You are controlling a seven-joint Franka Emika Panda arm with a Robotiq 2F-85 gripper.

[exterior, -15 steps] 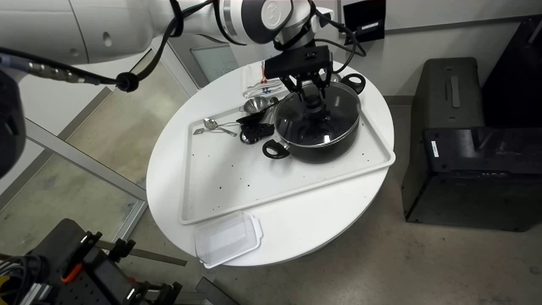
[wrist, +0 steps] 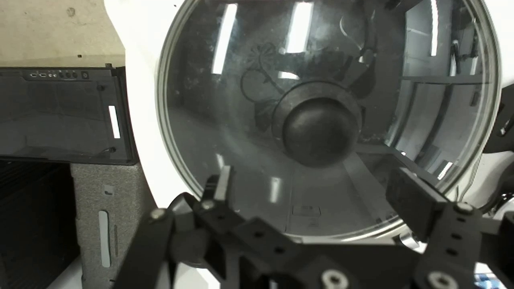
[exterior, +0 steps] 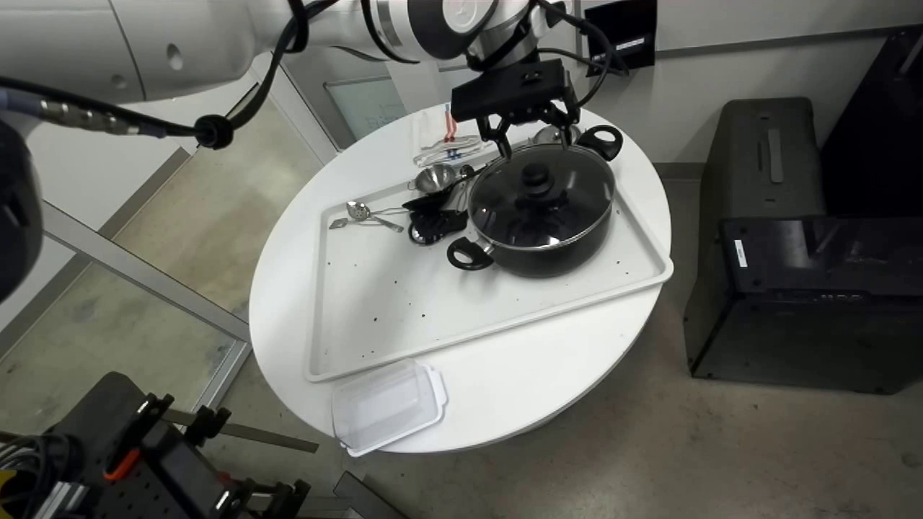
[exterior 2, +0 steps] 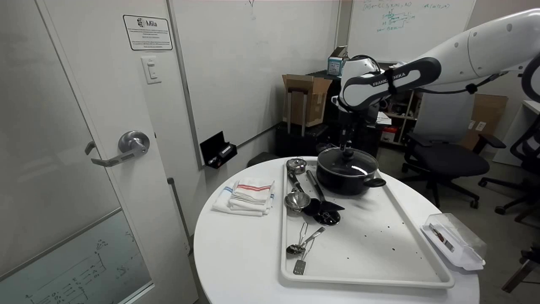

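Observation:
A black pot (exterior: pixel 554 260) stands on the white tray, covered by its glass lid (exterior: pixel 502 203) with a round black knob (exterior: pixel 536 178). My gripper (exterior: pixel 536 148) is open over the back part of the lid, its fingers wide apart with nothing between them. From the wrist view, the knob (wrist: pixel 320 130) lies ahead of the gripper, clear of both fingers. The lid's rim appears level and seated on the pot (exterior 2: pixel 346 183) in the second exterior view.
Black and metal utensils (exterior 2: pixel 326 218) lie along one side of the tray (exterior 2: pixel 364 281), near small metal strainers (exterior 2: pixel 297 201). Folded towels (exterior 2: pixel 248 197) rest on the table beside it. A clear-lidded box (exterior: pixel 387 406) sits by the table's edge. Much of the tray is bare.
A second ago the fingers were closer together, down around the knob. Now they are spread wider and the gripper has moved up and back, leaving the knob free. Pot and lid look unmoved.

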